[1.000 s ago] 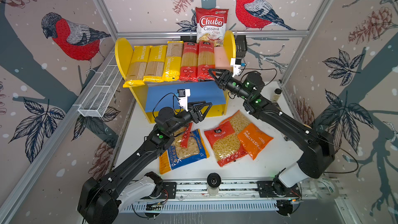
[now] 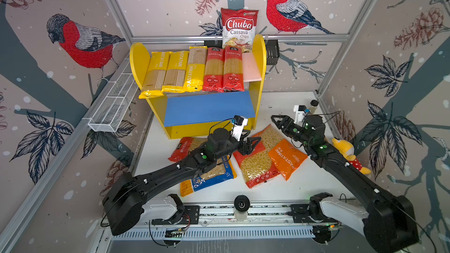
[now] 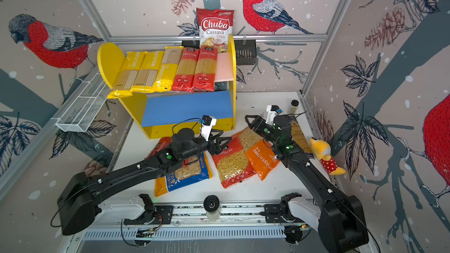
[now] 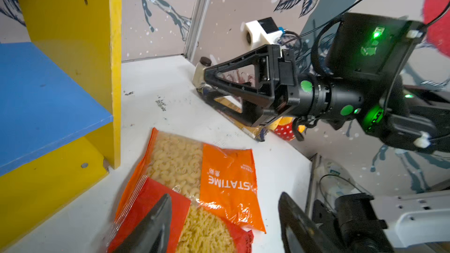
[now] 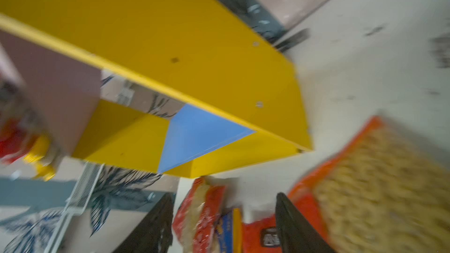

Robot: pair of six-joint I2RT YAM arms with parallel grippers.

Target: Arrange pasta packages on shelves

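Five long packs of yellow and red pasta fill most of the shelf unit's top; the blue middle shelf is bare. Below, on the table, lie a red pasta bag, an orange Pastatime bag, a blue bag and another red bag. My left gripper is open, nothing held, over the middle red bag. My right gripper hangs empty right of the unit, above the bags; its fingers look part open. The right wrist view is blurred.
A chips bag stands at the back of the top. A wire rack hangs left. A plush toy, another pack and a small jar line the right edge. Bare table lies beside the unit.
My left gripper has moved right and down over the middle bags. My right gripper has moved right and down, away from the red packs on top. The packages look unmoved.
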